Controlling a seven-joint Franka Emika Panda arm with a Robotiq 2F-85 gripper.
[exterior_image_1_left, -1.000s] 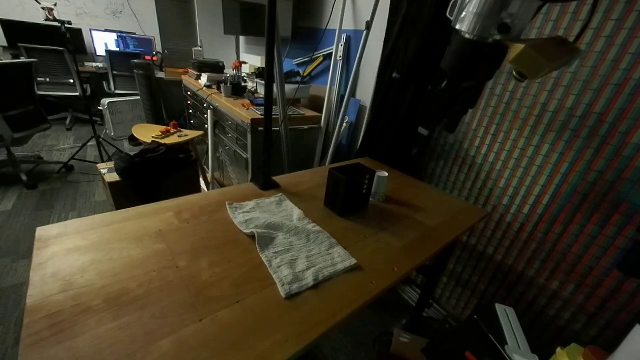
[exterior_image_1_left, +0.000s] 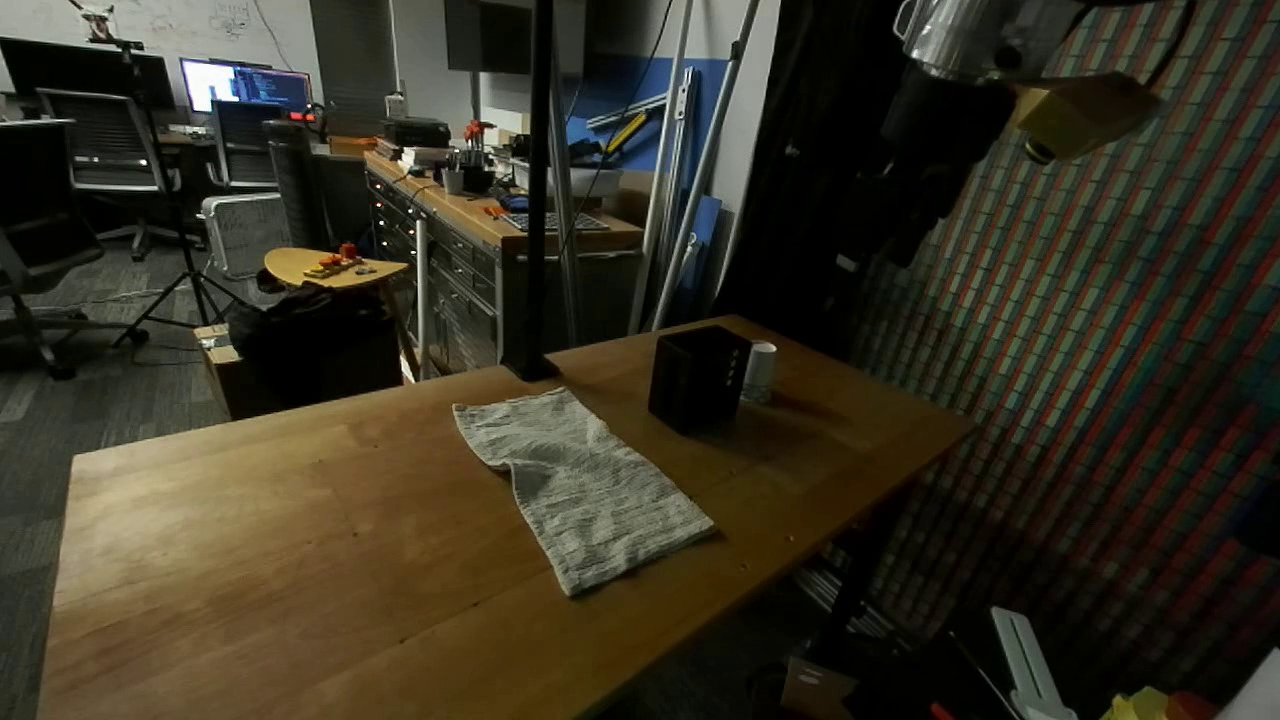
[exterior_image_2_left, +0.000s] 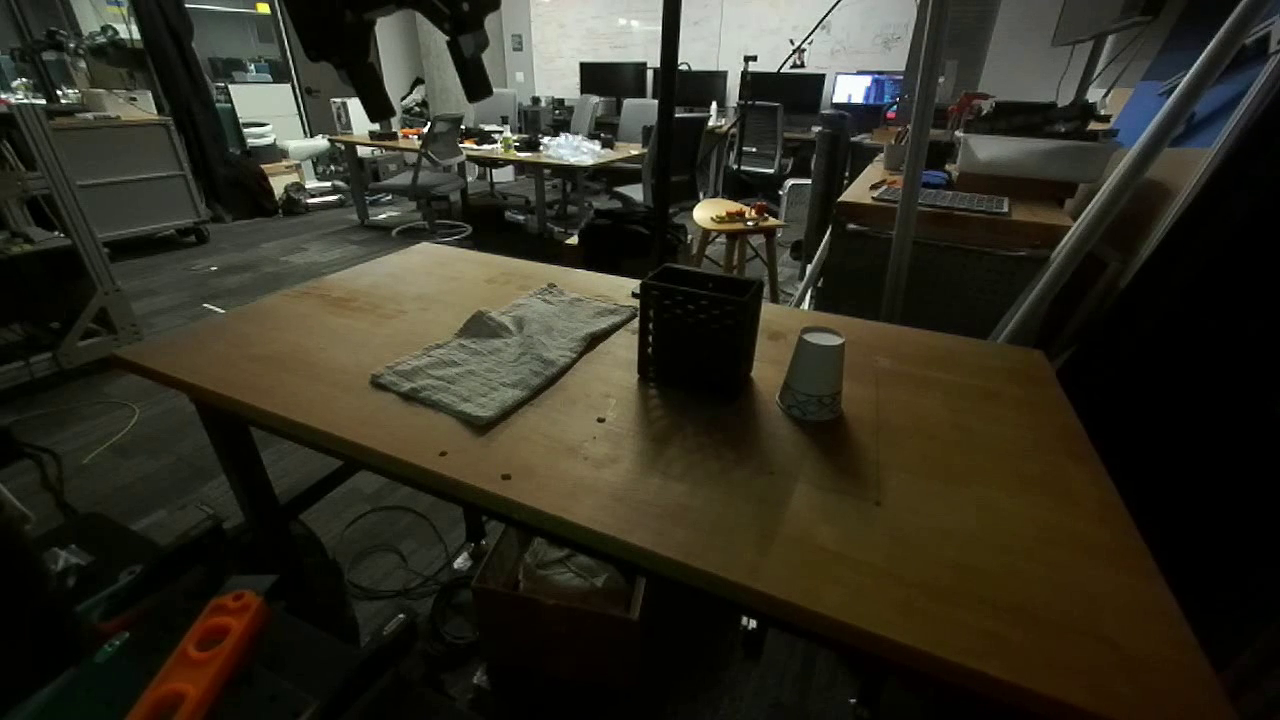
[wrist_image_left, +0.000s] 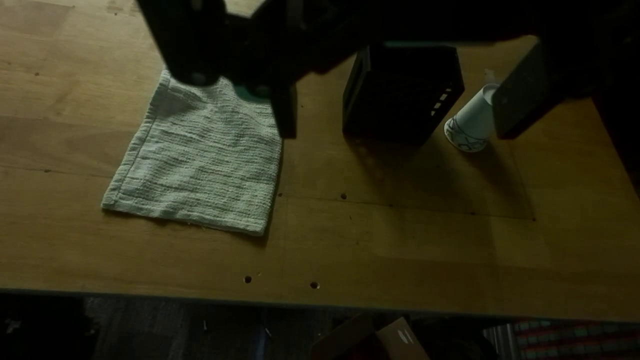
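My gripper (exterior_image_2_left: 429, 104) hangs high over the table, its two fingers spread apart and nothing between them. The wrist view shows one dark finger (wrist_image_left: 285, 111) in front of the towel and another (wrist_image_left: 522, 96) in front of the cup's upper end. A grey-white towel (exterior_image_1_left: 594, 492) lies flat on the wood, slightly rumpled along one side. Beside it stands a black box (exterior_image_2_left: 699, 330) with slotted walls; its inside is too dark to make out. The white paper cup (exterior_image_2_left: 813, 374) sits upside down close to the box, patterned near its rim.
The wooden table (exterior_image_1_left: 276, 528) is bare across its wide area left of the towel in the first exterior view. A dark upright post (exterior_image_1_left: 537, 192) rises by the far edge. Below the front edge is a cardboard box (exterior_image_2_left: 558, 612) on the floor.
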